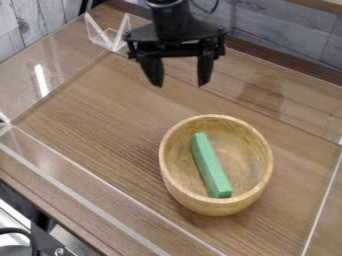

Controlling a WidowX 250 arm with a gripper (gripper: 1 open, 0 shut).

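Note:
My gripper (179, 70) is at the top centre of the view, black, with its two fingers apart and pointing down over bare wood, nothing between them. Below it to the right a round beige bowl (175, 185) stands on the wooden table, with a long green bar (210, 163) lying inside it.
The wooden table (80, 130) is mostly clear on the left and right of the bowl. A dark cable (14, 236) lies at the bottom left corner. White frame pieces line the upper left edge.

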